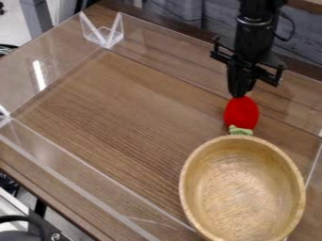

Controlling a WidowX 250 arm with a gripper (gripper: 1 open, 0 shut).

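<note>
A red strawberry toy (242, 112) with a green top lies on the wooden table, just behind a large round yellow bowl (240, 191). My black gripper (240, 89) is above and just behind the strawberry, shut, with nothing seen between its fingers.
A clear plastic rack (102, 28) stands at the back left. The left and middle of the wooden table (107, 113) are bare. Dark cables or fittings show at the bottom-left corner.
</note>
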